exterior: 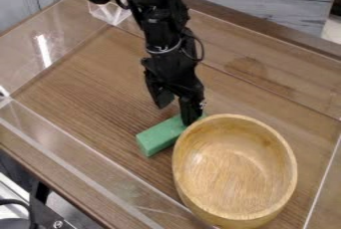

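My black gripper (173,102) hangs low over the middle of the wooden table, just behind a green block (160,137) and beside a large wooden bowl (234,168) at the front right. The green block lies on the table against the bowl's left side. One finger reaches down near the block's right end; whether it touches the block, and whether anything is between the fingers, I cannot tell.
The table (74,84) is mostly clear to the left and behind the bowl on the right. A small clear object (107,10) sits at the back left. The table's edges run along the back and front left.
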